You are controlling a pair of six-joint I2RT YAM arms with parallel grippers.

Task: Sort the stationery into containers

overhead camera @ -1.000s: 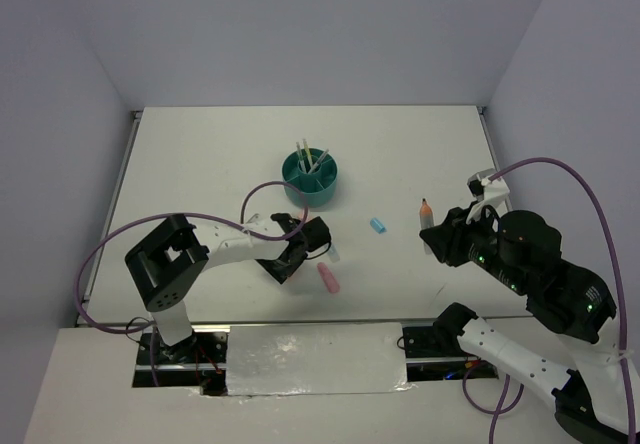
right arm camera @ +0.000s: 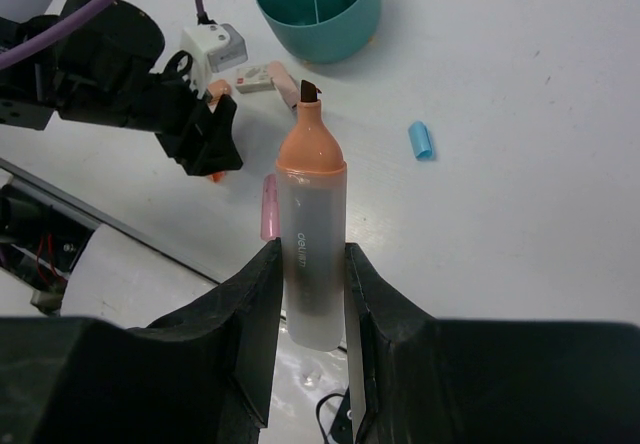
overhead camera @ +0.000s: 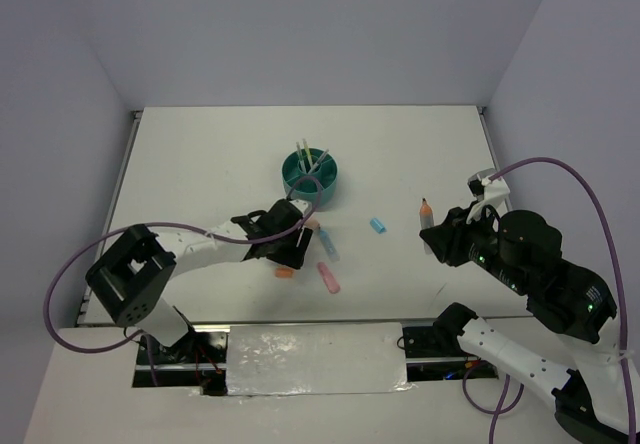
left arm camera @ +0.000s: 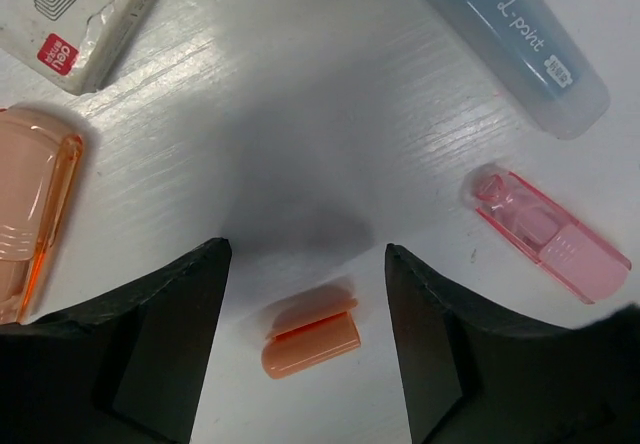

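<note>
An orange-topped marker (right arm camera: 313, 234) with a clear barrel stands upright between the closed fingers of my right gripper, held above the table at the right. My left gripper hangs over the table with its fingers apart and nothing between them. Just beyond its fingertips lies a small orange cap (left arm camera: 312, 345). To the right of it rest a pink cap (left arm camera: 550, 234) and a blue-tinted clear piece (left arm camera: 525, 44). At the left are a boxed white eraser (left arm camera: 80, 9) and an orange piece (left arm camera: 35, 204). A green round holder (overhead camera: 309, 190) contains several pens.
A small blue cap (overhead camera: 377, 225) lies alone right of the holder. The table's far left and far right (overhead camera: 420, 154) are bare. A purple cable (overhead camera: 200, 229) runs along the left arm.
My left gripper drew back leftward, uncovering the orange cap and the blue-tinted piece. My right arm and its marker have stayed still.
</note>
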